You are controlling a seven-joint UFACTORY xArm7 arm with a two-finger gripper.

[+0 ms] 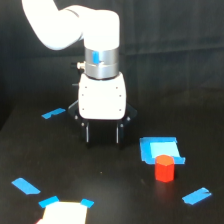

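My gripper [102,134] hangs below the white arm in the centre-left of the camera view. Its dark fingers stand apart, and nothing shows between them. A red block [164,168], apparently many-sided, is to the right and nearer the camera. Just behind it lies a blue taped square [147,148] with a pale cyan patch [165,149] inside; the block overlaps the square's front edge in this view. Clear space separates the gripper from both block and square.
A pale, cream-coloured object [64,213] with blue tape at its back corners is cut off by the bottom edge. Blue tape strips mark the dark table at left [26,186] and right [197,196]. The middle of the table is bare.
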